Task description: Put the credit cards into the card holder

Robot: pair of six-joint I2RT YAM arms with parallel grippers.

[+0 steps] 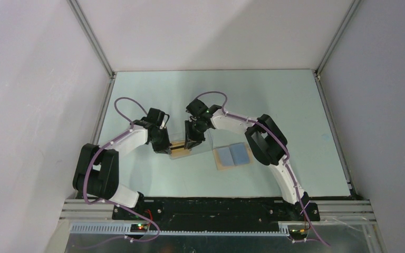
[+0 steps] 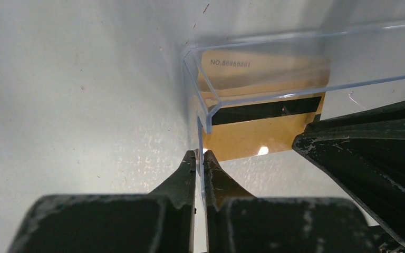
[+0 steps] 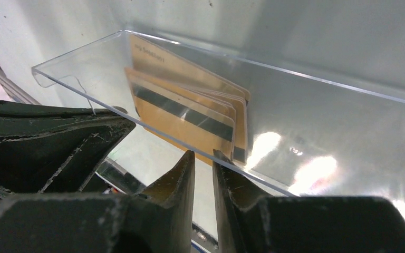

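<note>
A clear card holder [image 2: 379, 50] lies on the table, gold cards [image 1: 179, 152] [image 2: 258, 137] [image 3: 179, 124] stacked in its left end, some askew. My left gripper [image 1: 164, 149] is closed around the holder's thin end wall. My right gripper [image 1: 191, 143] is slightly open at the holder's long front rim, its fingertips beside the cards; I cannot tell that anything is held between them. Each gripper also shows in the other's wrist view.
Blue cards [image 1: 239, 154] lie on a tan mat [image 1: 221, 166] right of the holder. The back and far right of the table [image 1: 290, 95] are clear. White walls enclose both sides and the back.
</note>
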